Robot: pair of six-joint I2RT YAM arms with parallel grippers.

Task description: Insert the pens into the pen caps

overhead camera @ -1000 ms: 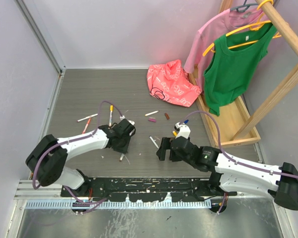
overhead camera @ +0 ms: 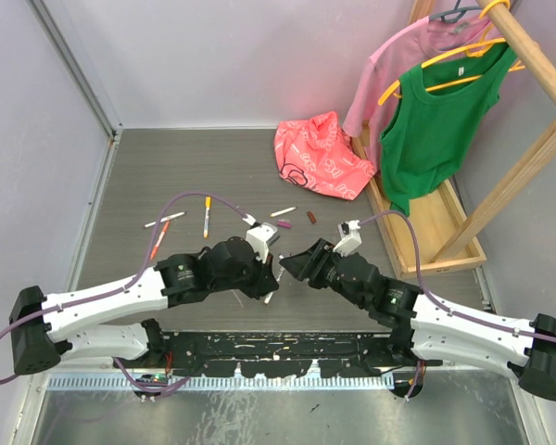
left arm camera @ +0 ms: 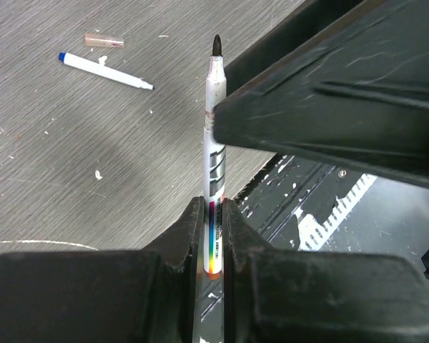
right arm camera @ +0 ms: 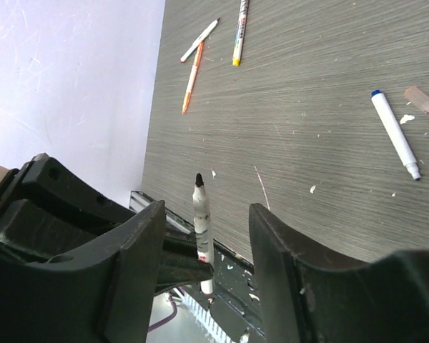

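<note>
A white marker [left arm camera: 214, 171], held upright with its dark tip exposed, is gripped by my left gripper. In the right wrist view this marker [right arm camera: 202, 236] stands between the fingers of my right gripper, which are part open; whether they touch it cannot be told. A blue-ended white pen [right arm camera: 395, 134] and a pale pink cap [right arm camera: 422, 103] lie on the table. In the top view the grippers meet near the table's middle, left [overhead camera: 267, 274] beside right [overhead camera: 296, 261].
More pens [overhead camera: 207, 215] lie at the left and middle back. A pink cloth [overhead camera: 322, 153] lies at the back, next to a wooden rack [overhead camera: 463, 232] with hanging clothes. The grey table [overhead camera: 148, 269] is clear at the front left.
My left gripper has risen and moved right with the marker. My right arm has turned and moved to meet it.
</note>
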